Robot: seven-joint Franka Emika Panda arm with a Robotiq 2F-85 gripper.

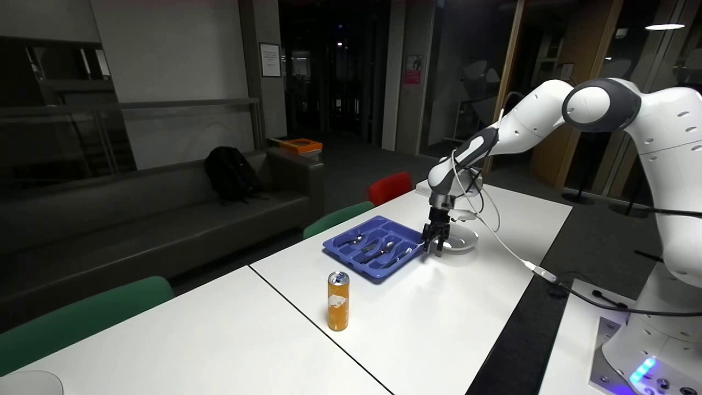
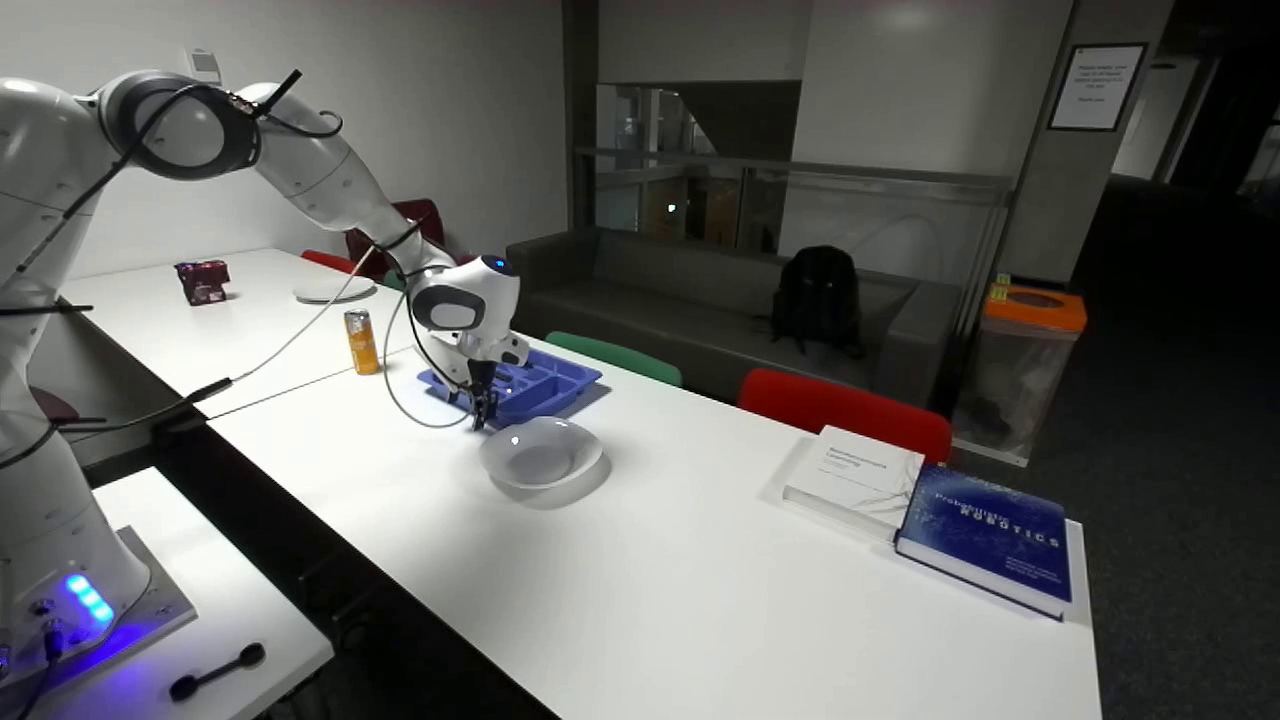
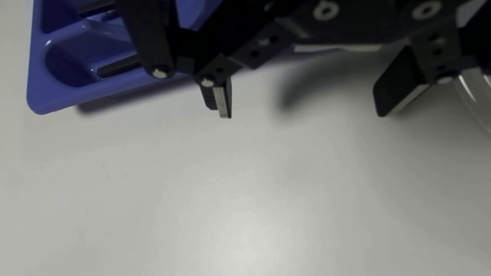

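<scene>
My gripper stands open low over the white table, with only bare tabletop showing between its fingers. On one side of it lies the blue cutlery tray, holding several spoons and other dark-handled utensils in its compartments. On the other side is a white bowl, upright on the table. In the wrist view the tray fills the upper left, partly covered by my gripper, and the bowl's rim shows at the right edge beside one finger. Whether a finger touches the bowl, I cannot tell.
An orange can stands near the table seam. A white book and a blue book lie at the table's far end. A white plate and a dark red package sit on the other half. Tabletop between the bowl and the books is clear.
</scene>
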